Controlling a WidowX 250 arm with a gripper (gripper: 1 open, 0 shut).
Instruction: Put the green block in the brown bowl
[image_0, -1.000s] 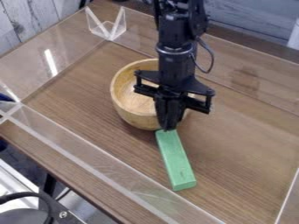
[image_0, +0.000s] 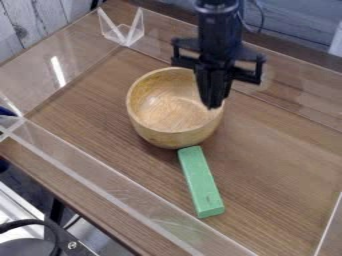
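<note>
The green block (image_0: 202, 183), long and flat, lies on the wooden surface in front of the brown bowl (image_0: 143, 123). Its far end is close to the bowl's near side; I cannot tell whether they touch. The bowl stands upright and looks empty where its inside shows. Over the bowl's right side hangs my gripper (image_0: 211, 102), shut with nothing between its fingers. The block is well outside the fingers, nearer the camera. Part of the bowl's far right rim is hidden behind the dark arm.
A clear angular holder (image_0: 123, 30) stands at the far left edge. Transparent low walls (image_0: 120, 185) border the wooden surface (image_0: 274, 165). Black cables (image_0: 38, 225) lie outside at the lower left. Open wood stretches right of the block and left of the bowl.
From near the block's far end, my gripper has moved up and a little to the right. Block and bowl have stayed in place.
</note>
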